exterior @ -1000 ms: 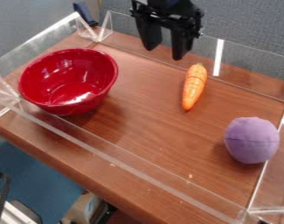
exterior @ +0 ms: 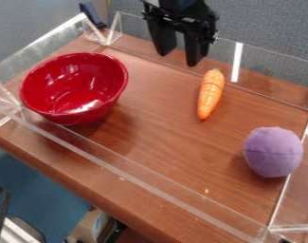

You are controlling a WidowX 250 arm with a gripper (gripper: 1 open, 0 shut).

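Observation:
My black gripper (exterior: 179, 44) hangs at the top middle of the view, its two fingers apart and pointing down, with nothing seen between them. Below it and to the right, an orange carrot (exterior: 209, 94) lies lengthwise on the wooden surface (exterior: 156, 161). A red bowl (exterior: 73, 87) sits on the left. A purple ball-like object (exterior: 273, 152) rests at the right.
Clear low walls (exterior: 237, 61) edge the work area on several sides. The middle and front of the surface between bowl and purple object are free. Blue floor and some items show beyond the lower left edge.

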